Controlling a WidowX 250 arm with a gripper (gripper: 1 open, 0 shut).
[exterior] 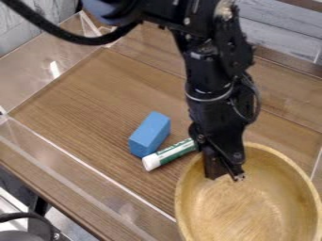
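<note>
My gripper [224, 165] points down at the upper left rim of a large pale yellow bowl [247, 212] at the lower right, its fingertips on the rim, which appears held between them, though the exact grip is hard to see. Left of it a white and green tube [169, 154] lies on the wooden table, partly behind the gripper. A blue block [150, 134] sits further left.
The wooden surface [94, 104] is clear at the back and left, bordered by a clear low wall. Dark cables and hardware are at the lower left corner.
</note>
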